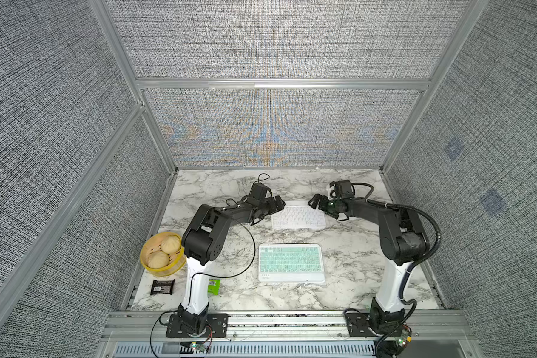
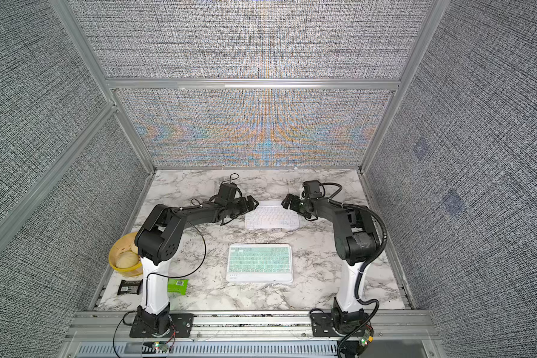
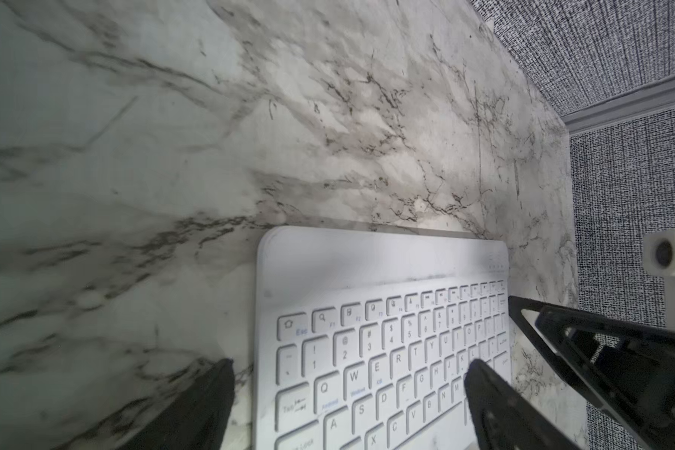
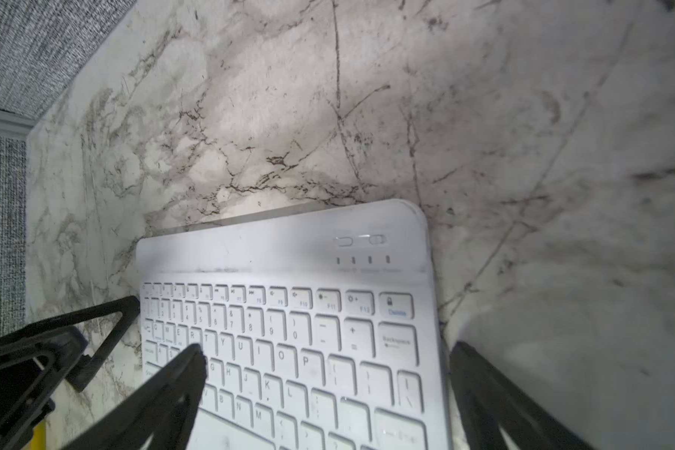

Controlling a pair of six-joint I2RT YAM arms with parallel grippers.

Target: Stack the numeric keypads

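Note:
A white keypad [image 1: 299, 219] lies flat and nearly square to the table's front, toward the back. A second keypad with mint-green keys [image 1: 290, 260] lies in front of it, apart from it. My left gripper [image 1: 281, 204] stands open at the white keypad's back left corner; in the left wrist view one finger [image 3: 191, 408] is beyond its left edge, the other over the keys. At the back right corner my right gripper [image 1: 314, 201] is open too, one finger [image 4: 168, 401] over the keys and the other just past the right edge. Whether any finger touches is unclear.
A yellow-rimmed steamer [image 1: 181, 262] with two buns stands at the left. A dark packet [image 1: 162, 287] and a green packet [image 2: 177, 286] lie near the front left. Bare marble [image 1: 355, 256] lies right of the keypads.

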